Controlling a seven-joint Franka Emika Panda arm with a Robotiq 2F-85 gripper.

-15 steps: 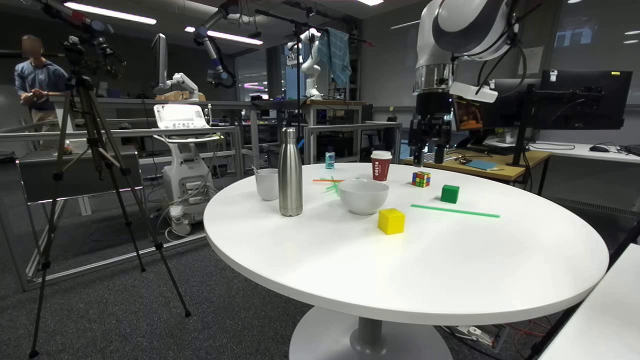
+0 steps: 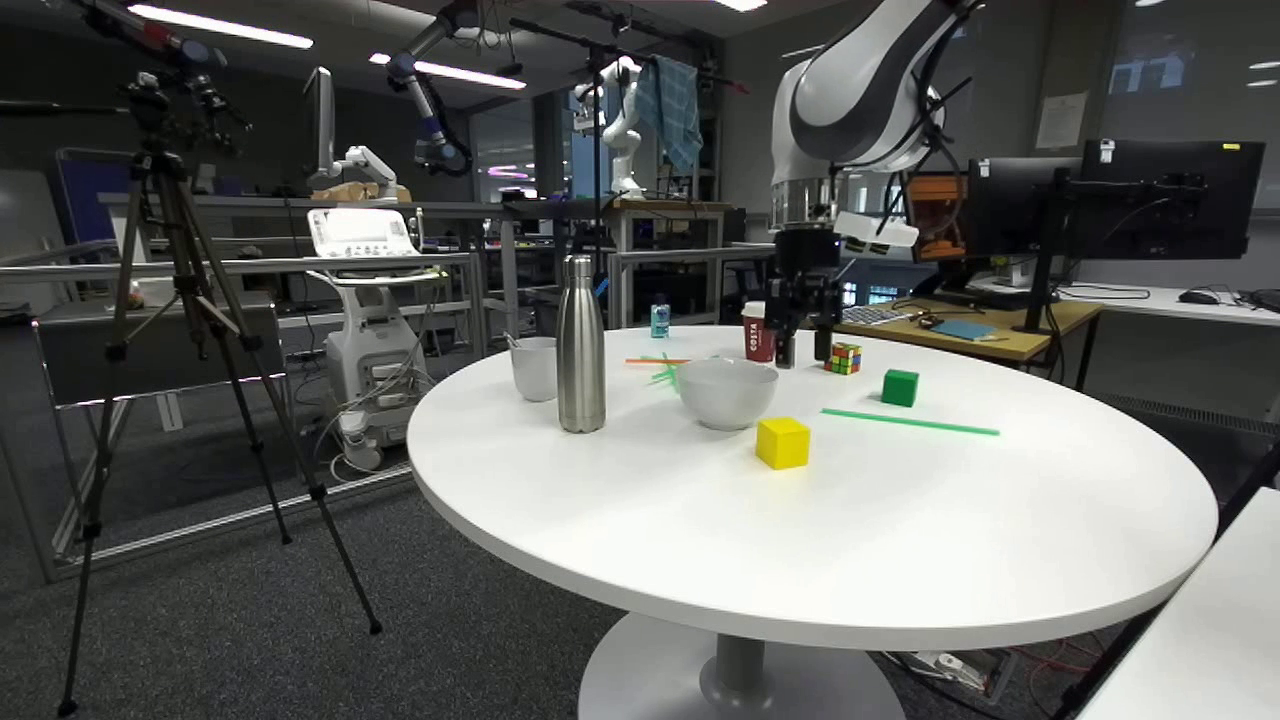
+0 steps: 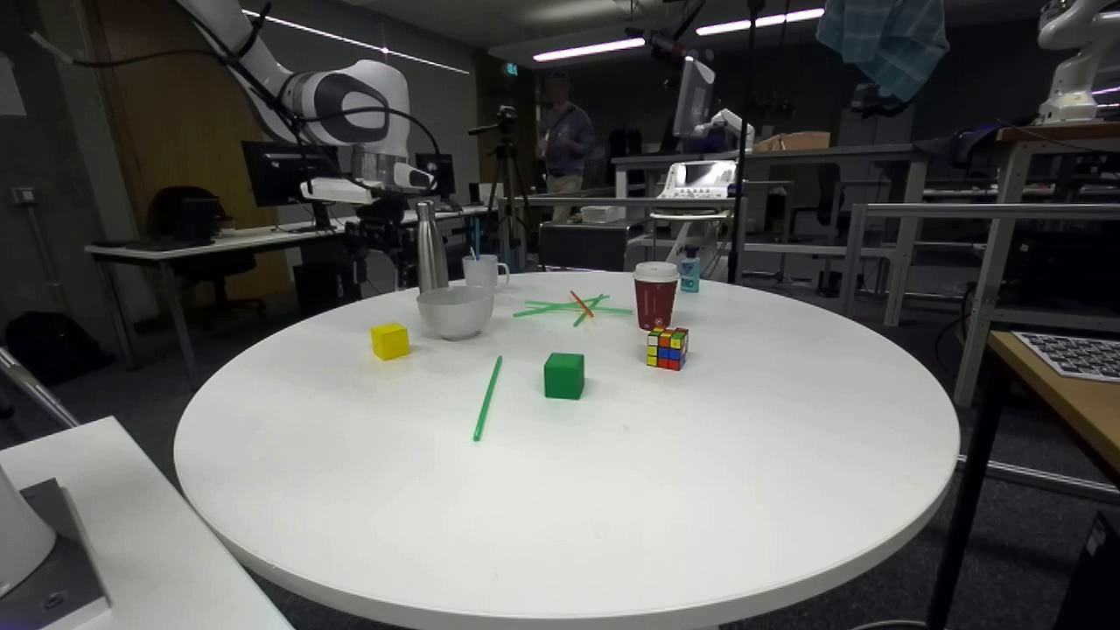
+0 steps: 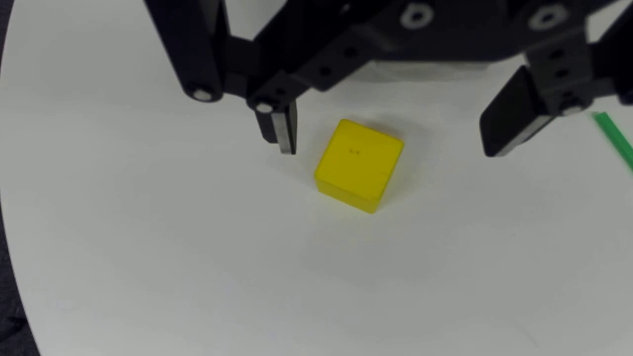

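A plain yellow cube [image 4: 357, 161] lies on the white round table [image 4: 207, 249]. In the wrist view it appears in the gap between the fingers of my gripper, closer to the left one and touching neither. My gripper is open and holds nothing. Exterior view 1 shows the gripper [image 2: 804, 350] pointing down above the table, with the yellow cube [image 2: 782, 444] lower in that view. A grey-white bowl [image 2: 727, 394] stands beside the cube. The fingertips are hard to make out in exterior view 2, where the bowl and bottle stand close by.
A steel bottle [image 2: 582, 348] and a white mug [image 2: 535, 367] stand near the bowl. Also on the table are a green cube [image 3: 563, 376], a Rubik's cube [image 3: 667, 348], a red cup [image 3: 655, 296], a green straw [image 3: 488, 399] and several loose straws. The table's front is clear.
My gripper has moved left and lower in exterior view 1, now overlapping the red cup's edge. The table objects have not moved.
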